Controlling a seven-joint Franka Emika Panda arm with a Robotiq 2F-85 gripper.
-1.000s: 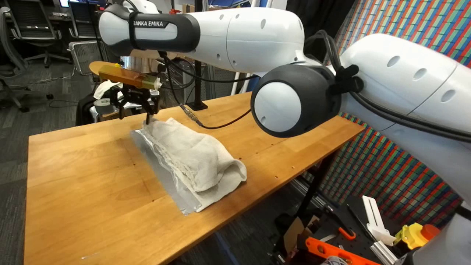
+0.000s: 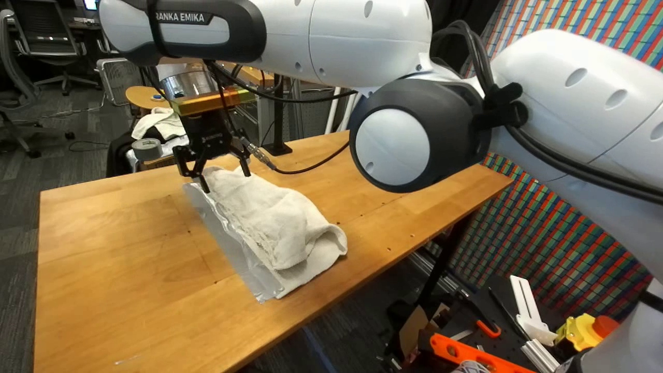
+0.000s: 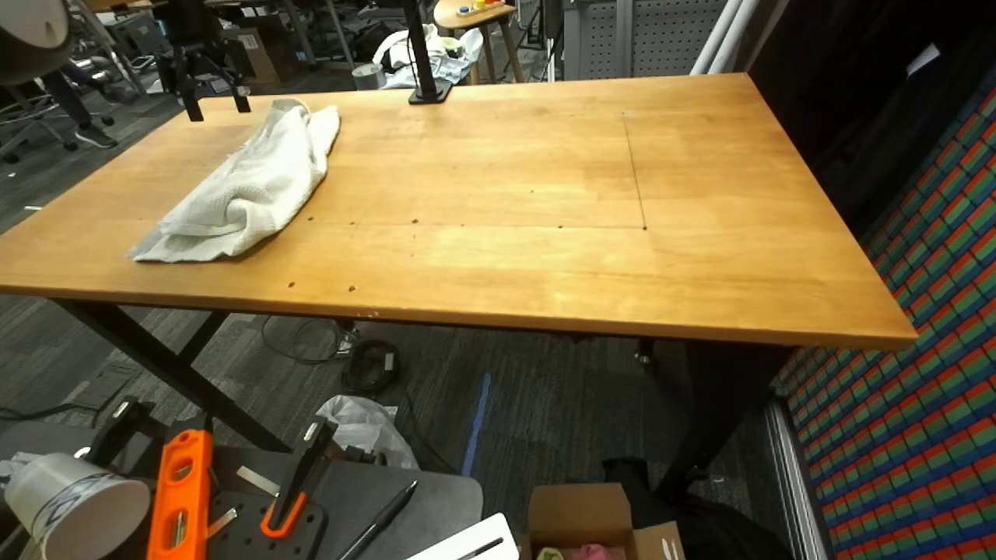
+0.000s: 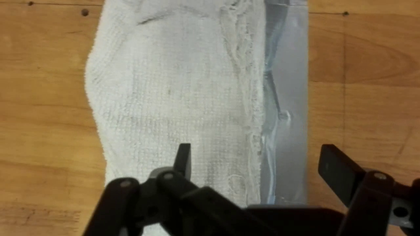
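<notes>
A crumpled off-white towel lies folded on the wooden table, also seen in the second exterior view as a white towel. Along one long side of it runs a strip of silver tape, flat on the wood. From above, the wrist view shows the towel with the shiny tape beside its frayed edge. My gripper is open above the towel's far end. One finger is over the cloth, the other past the tape over bare wood, and nothing is held between them.
Most of the tabletop is bare. A black post stands at its back edge. Off the table are a roll of tape behind, and a cart with an orange level and other tools in front.
The gripper has turned and shifted to the right in the first exterior view, now hanging over the towel's far end. Towel and tape look unmoved.
</notes>
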